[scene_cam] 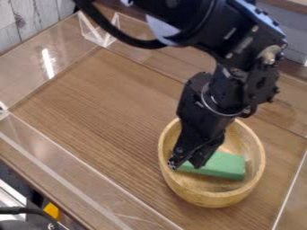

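Note:
My black gripper (180, 159) reaches down into a tan wooden bowl (210, 195) at the right of the camera view, its fingertips at the left end of a green block (225, 165) lying in the bowl. The gripper looks shut; whether anything is between its fingertips is hard to see, and part of the block is hidden behind it.
The wooden table (90, 108) is clear to the left and behind. Clear brackets stand at its edges. Dark cables and a small yellow object lie off the table at the lower left.

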